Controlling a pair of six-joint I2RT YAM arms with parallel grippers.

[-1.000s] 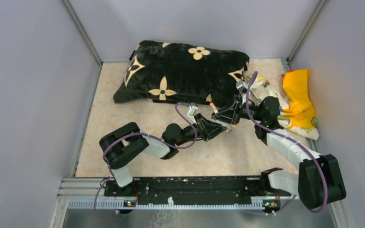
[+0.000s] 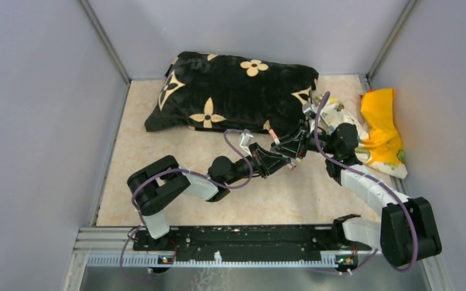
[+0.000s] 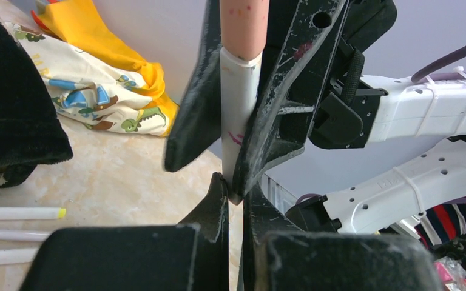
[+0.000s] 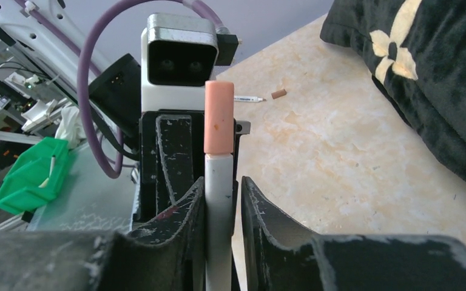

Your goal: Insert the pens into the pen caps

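Observation:
A white pen [image 3: 239, 91] with a peach cap [image 3: 243, 24] on its back end lies slanted, nearly level, between both grippers. My left gripper is shut on its lower part. Around the barrel, the right gripper is part open: one finger lies by the pen, and a gap shows to the other finger [image 4: 264, 221]. From above, only the peach end [image 2: 272, 134] and a little of the barrel show beside the grippers. In the right wrist view, a pen with its tip bare [image 4: 249, 99] lies on the table close to a loose brown cap [image 4: 278, 94].
Several white pens [image 3: 18, 213] lie on the table in the left wrist view. A black flowered cushion [image 2: 236, 91] fills the back, and a yellow and patterned cloth [image 2: 379, 124] lies at the right. The table's front left [image 2: 121, 200] has a pen and a loose brown cap on it.
From above, both arms have stayed almost in place around the pen. The right gripper's fingers are closing on the pen now.

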